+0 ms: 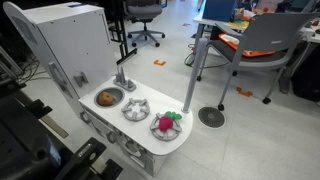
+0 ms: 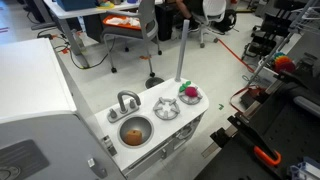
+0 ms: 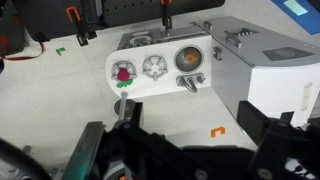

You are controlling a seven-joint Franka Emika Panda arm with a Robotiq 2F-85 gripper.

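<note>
A white toy kitchen counter (image 2: 150,153) stands on the floor. In its round sink (image 1: 116,92) lies an orange-brown item (image 1: 106,99), seen also in the wrist view as a brown shape (image 3: 188,58). Two grey burners sit beside the sink. On the burner farther from it rests a red, round item (image 1: 166,124) with a green part (image 1: 174,115). My gripper is open above the scene, its dark fingers (image 3: 121,137) wide apart with nothing between them. The counter lies beyond the fingertips, apart from them.
A tall white cabinet (image 1: 80,40) rises next to the sink end. The faucet (image 2: 125,101) stands behind the sink, and a thin pale post (image 2: 182,50) stands behind the burners. A grey chair (image 1: 265,45) is farther back. Pale floor (image 1: 150,50) behind the counter is mostly clear.
</note>
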